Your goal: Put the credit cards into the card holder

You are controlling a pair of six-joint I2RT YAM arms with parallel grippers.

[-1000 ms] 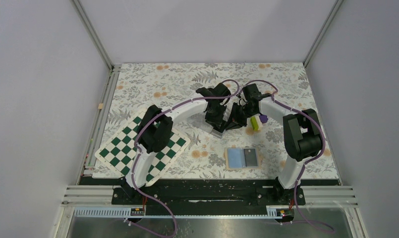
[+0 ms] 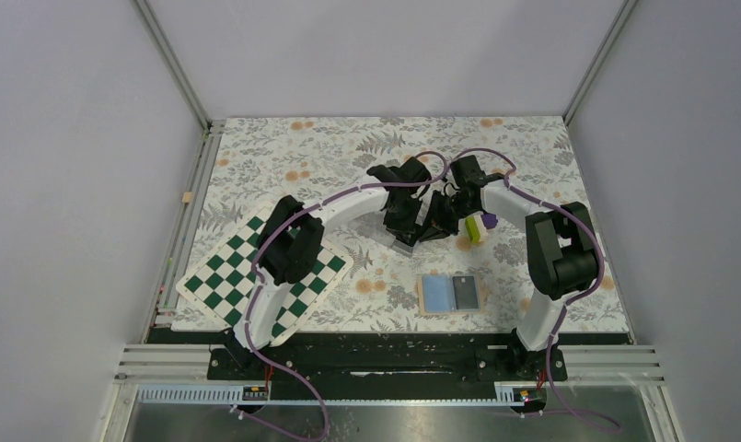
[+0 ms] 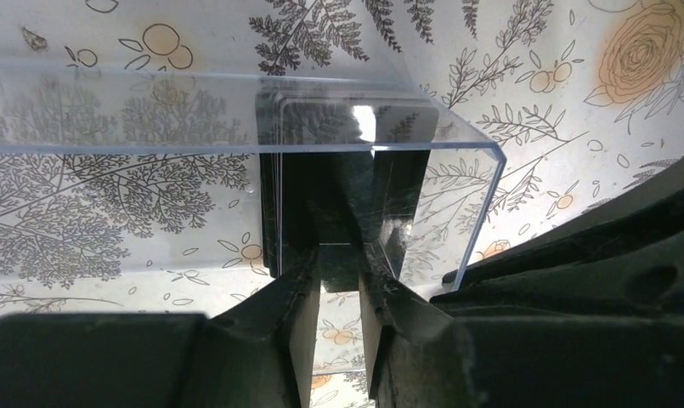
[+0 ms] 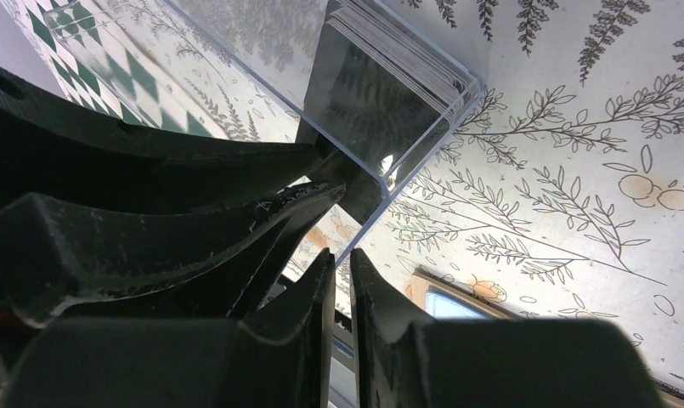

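Note:
A clear box-like holder lies on the patterned cloth with a stack of dark cards inside it. In the right wrist view the cards show as several thin layers against its clear wall. My left gripper is partly open at the near end of the stack, a dark card end showing in the gap; whether the fingers touch it I cannot tell. Shut on the holder's clear edge is my right gripper. From above, both arms largely cover the holder.
Toward the front lies a flat tan-edged case with a blue half and a dark grey half. A green checkered board lies under the left arm. To the right of the right gripper are a yellow-green object and a purple one.
The right arm and the holder look unmoved.

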